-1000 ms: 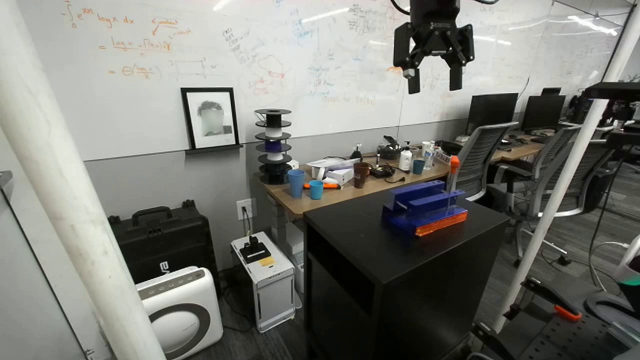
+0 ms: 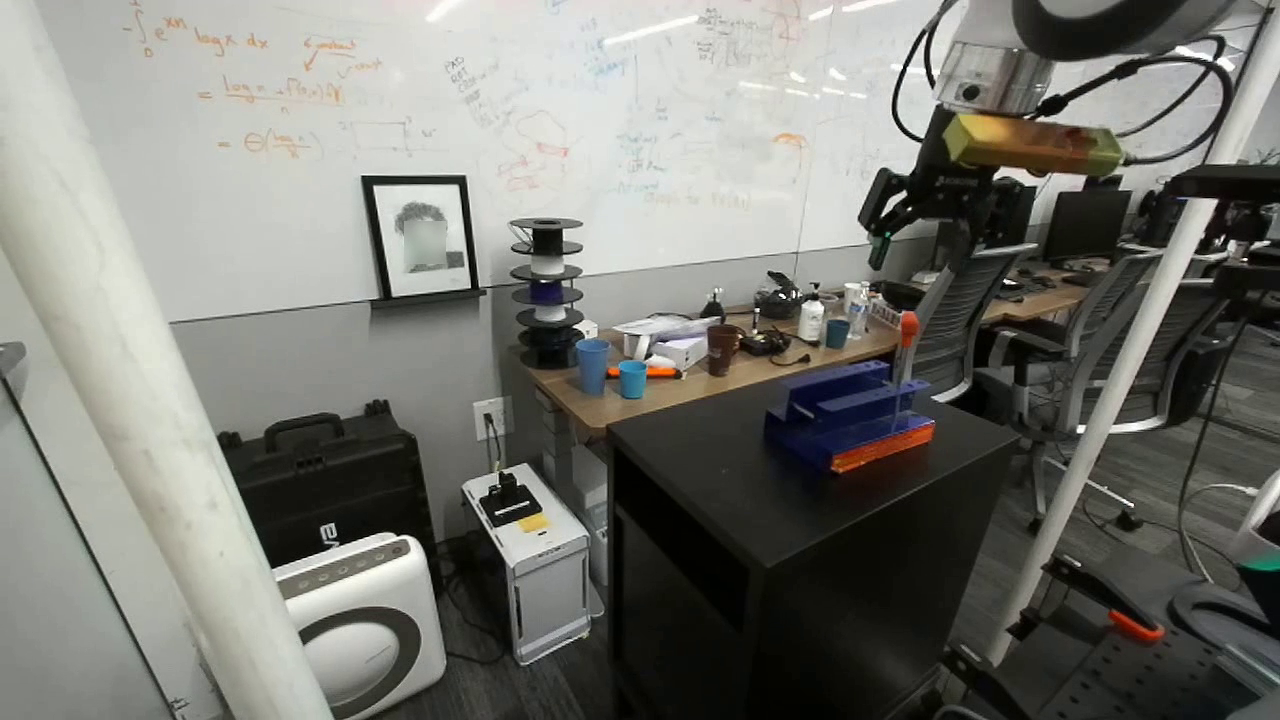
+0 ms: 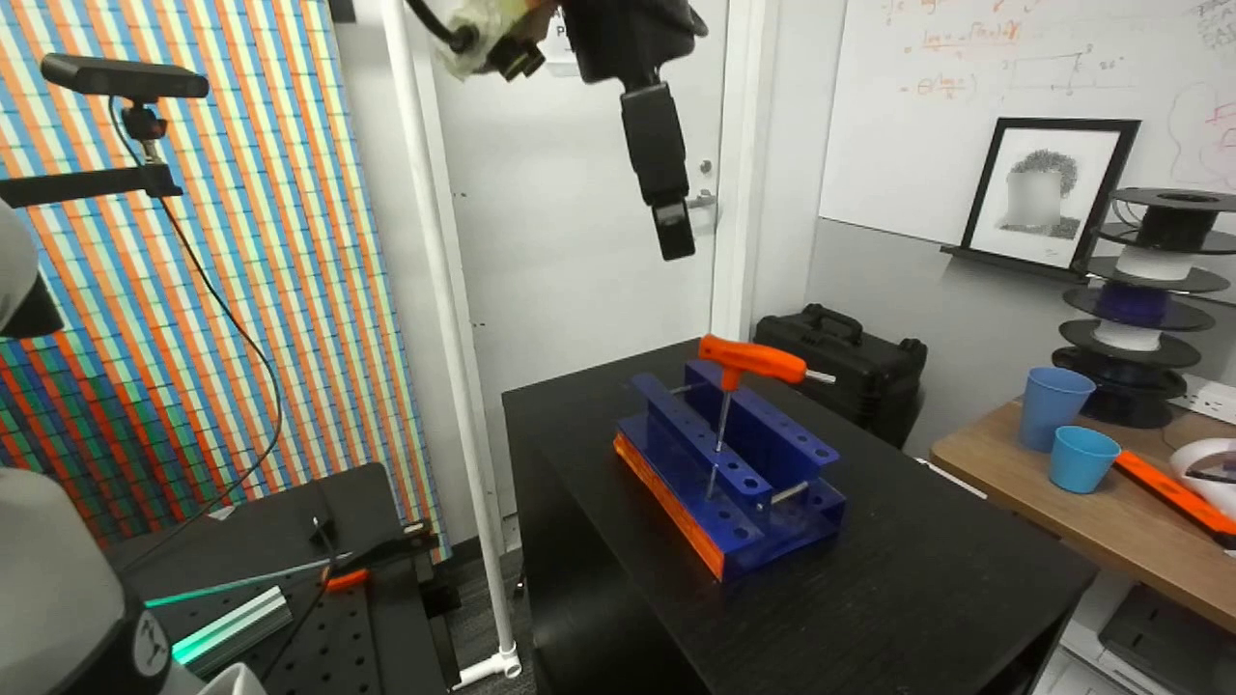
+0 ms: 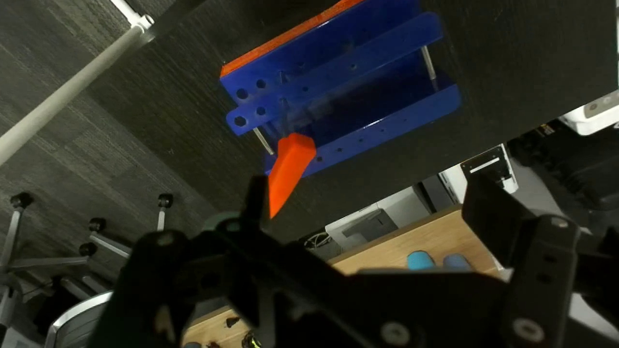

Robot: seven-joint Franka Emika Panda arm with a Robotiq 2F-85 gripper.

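An orange T-handled hex key [image 3: 753,358] stands upright in a blue rack [image 3: 797,430], its shaft passing down through a hole near one end. The rack, edged in orange along one side, rests on a black cabinet [image 2: 708,468]. High above them my gripper [image 2: 921,244] hangs tilted, touching neither. In the wrist view its fingers [image 4: 486,206] are spread wide, and no object lies between them. The orange handle [image 4: 291,165] shows just beyond the other finger there. Only one finger [image 3: 658,151] shows clearly in exterior view 2.
Behind the cabinet, a wooden desk [image 2: 576,406] carries blue cups [image 2: 591,365], a brown cup [image 2: 722,349] and bottles. A white pole [image 2: 1110,396] rises near the cabinet's right side. The cabinet top is bare around the rack.
My gripper has shifted to the right and lower in exterior view 1, and it has turned and tilted. The rack and hex key have stayed in place.
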